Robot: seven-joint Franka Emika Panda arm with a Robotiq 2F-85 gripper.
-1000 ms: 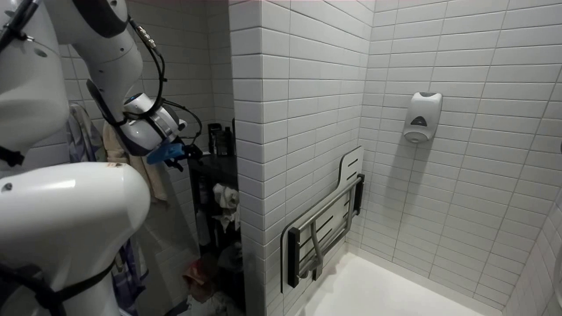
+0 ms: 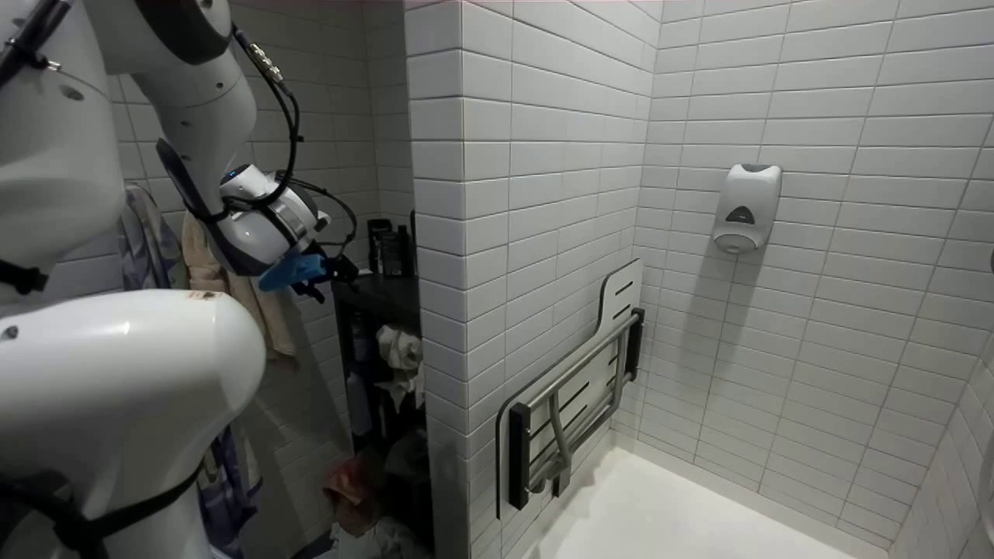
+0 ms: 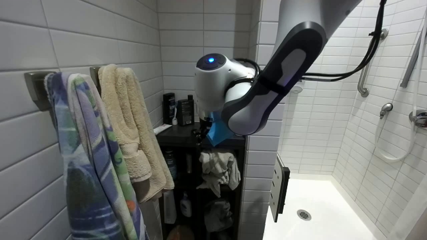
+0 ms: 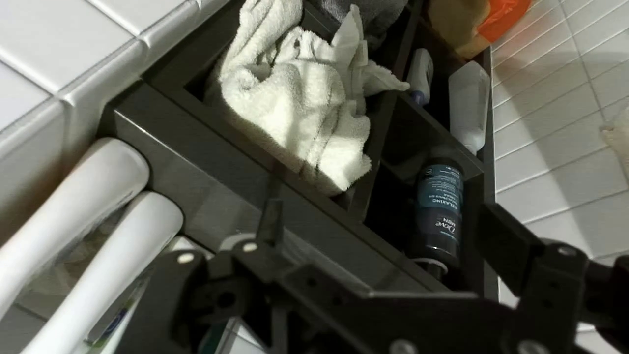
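My gripper stands open in the wrist view, its dark fingers spread wide with nothing visible between them. They hang before the black shelf unit [image 4: 194,159], where a bunched white towel [image 4: 300,100] pokes out of one compartment. A dark Dove bottle [image 4: 439,206] occupies the neighbouring compartment, close to the right finger in that view. From exterior view 2, the gripper [image 3: 202,132] appears in front of the shelf top, partly covered by the arm and a blue piece on the wrist. Exterior view 1 shows the gripper [image 2: 331,276] small, left of the tiled pillar.
Dark bottles [image 3: 185,111] stand on the shelf top. A beige towel [image 3: 130,132] and a patterned towel [image 3: 86,168] hang on the left wall. The tiled pillar [image 2: 461,233] borders the shelf; beyond it are a folded shower seat [image 2: 578,401] and open shower floor.
The arm's upper links and cable have shifted slightly right in exterior view 1. The gripper is in nearly the same place, and the shelf looks the same.
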